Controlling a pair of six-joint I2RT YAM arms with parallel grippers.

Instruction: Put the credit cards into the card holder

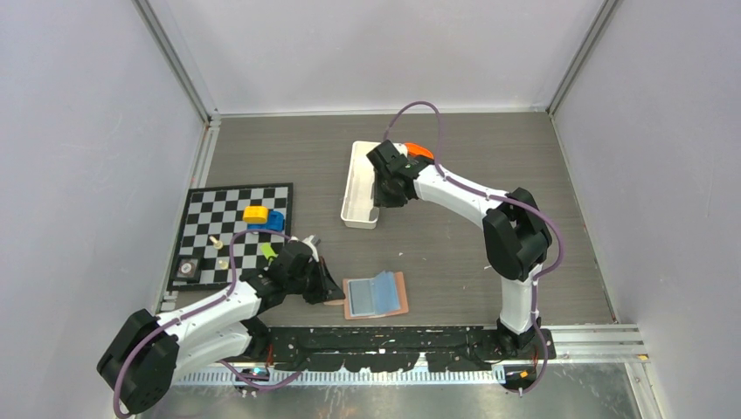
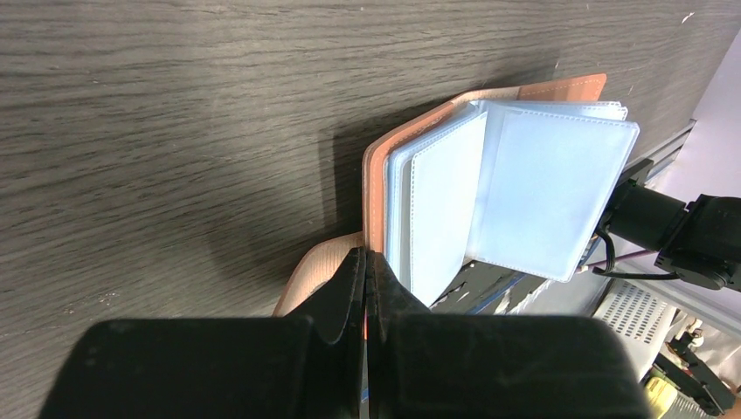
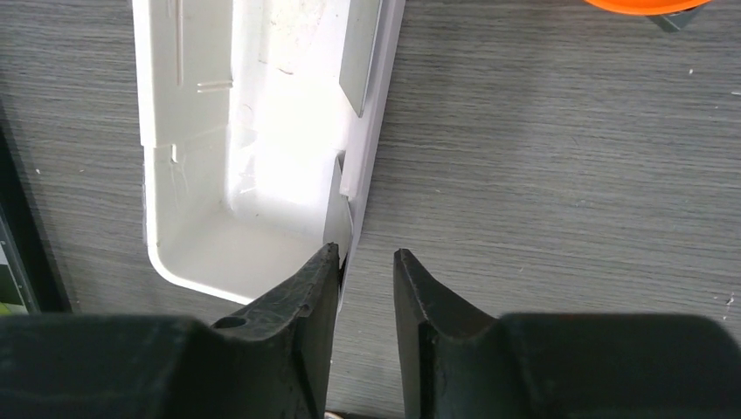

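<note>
The card holder (image 1: 376, 295), brown outside with pale blue sleeves (image 2: 550, 179), lies spread at the table's front. At its left edge my left gripper is shut on the thin brown cover (image 2: 375, 196). Two grey cards lean along the right wall of the white tray (image 3: 197, 281): a far card (image 3: 360, 57) and a near card (image 3: 338, 214). My right gripper is over that wall, its fingers apart. Its left fingertip (image 3: 325, 266) overlaps the near card's lower corner; whether they touch is unclear. The other fingertip is outside the tray.
An orange object (image 3: 642, 4) sits right of the tray, partly behind the right arm. A chessboard (image 1: 205, 229) with yellow and blue blocks stands at the left. Table between tray and holder is bare.
</note>
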